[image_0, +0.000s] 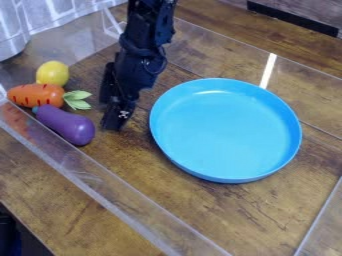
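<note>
The black arm hangs from the top centre, and its gripper (118, 108) is low over the wooden table, left of a large blue plate (225, 128). Just left of the gripper lie an orange carrot (35, 95) with pale green leaves, a purple eggplant (64, 124) below it and a yellow round fruit (54, 73) above it. The gripper is open and dark against the wood; I see none of these toys between its fingers.
A white cloth hangs at the top left. Clear plastic edges run along the left and lower side. Bare wood (227, 55) is free behind and below the plate.
</note>
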